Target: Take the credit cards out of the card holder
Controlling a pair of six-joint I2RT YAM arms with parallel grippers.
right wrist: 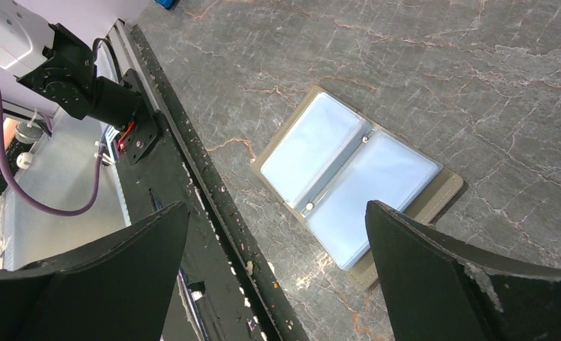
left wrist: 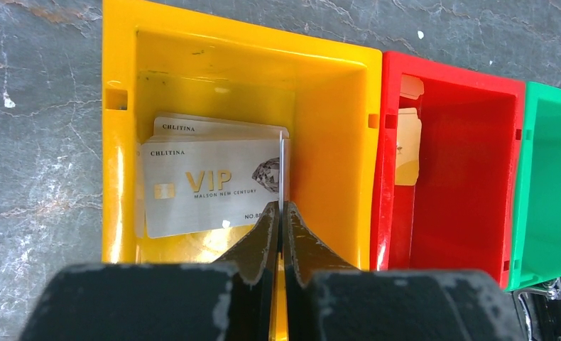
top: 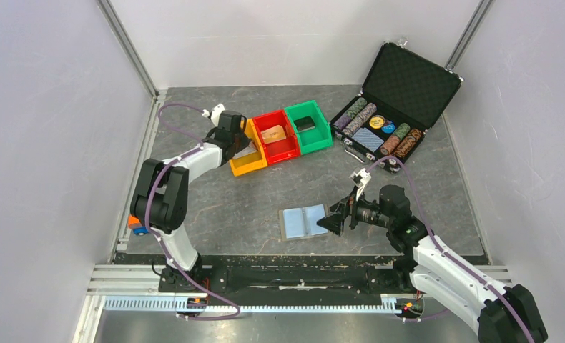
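Over the yellow bin [top: 247,166] my left gripper is shut on a thin card [left wrist: 284,167], seen edge-on and upright between the fingertips. Below it, several silver VIP cards [left wrist: 199,186] lie overlapping inside that bin. The card holder [right wrist: 349,160] lies spread flat on the table, its two clear bluish sleeves facing up; in the top view the holder [top: 303,221] is near the front middle. My right gripper stands open just to the right of the holder, nothing between its fingers.
Beside the yellow bin stand a red bin [top: 283,148] with tan items and a green bin [top: 315,141] with a dark item. An open chip case [top: 387,132] occupies the back right. Between bins and holder the table is bare.
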